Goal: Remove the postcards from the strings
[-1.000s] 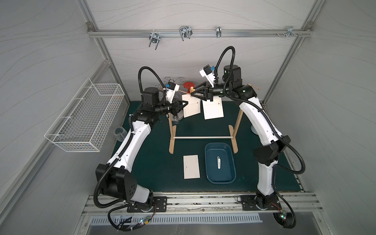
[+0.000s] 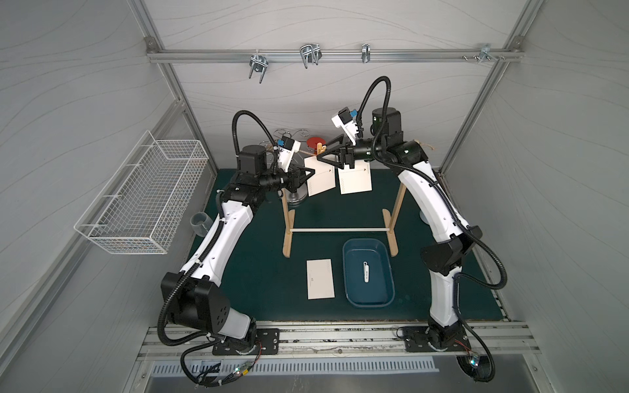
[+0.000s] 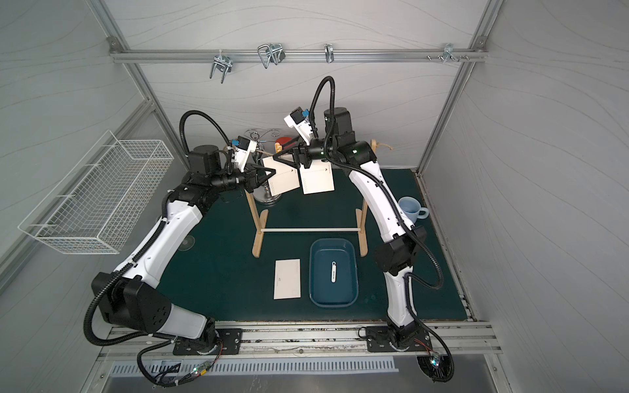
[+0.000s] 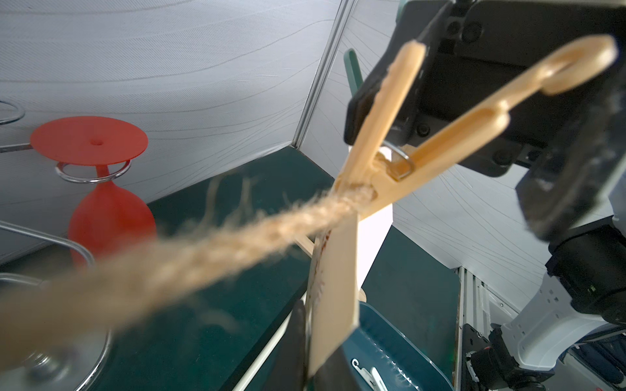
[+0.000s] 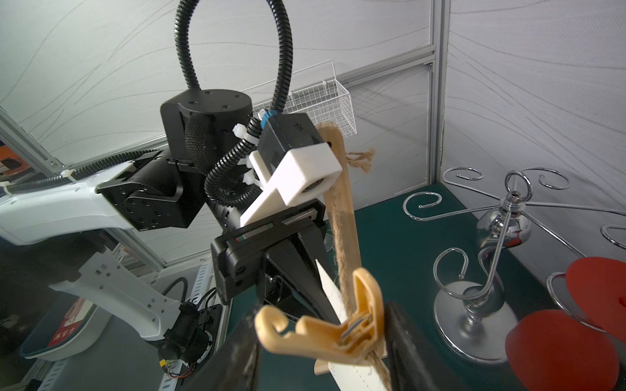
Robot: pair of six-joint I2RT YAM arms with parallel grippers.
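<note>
My left gripper (image 2: 310,173) is shut on the left edge of a cream postcard (image 2: 320,178), which hangs from the string. The fuzzy string (image 4: 215,254) runs to the wooden clothespin (image 4: 450,146) at the card's top. Around that pin stands my right gripper (image 2: 323,155), open; its fingers (image 4: 567,169) are apart, with the pin's spread legs between them. In the right wrist view the clothespin (image 5: 335,335) lies between the blurred fingertips. A second postcard (image 2: 355,178) hangs to the right, partly behind the right gripper. A third postcard (image 2: 320,279) lies flat on the table.
A blue tray (image 2: 368,302) holding a small white object stands right of the lying card. The wooden stand (image 2: 287,239) carries the string. Behind it are a metal rack (image 5: 479,306) and red items (image 5: 560,352). A wire basket (image 2: 147,196) hangs left.
The right gripper has crept slightly up and left. The second hanging postcard has risen a little with it. The left arm and its card have hardly moved.
</note>
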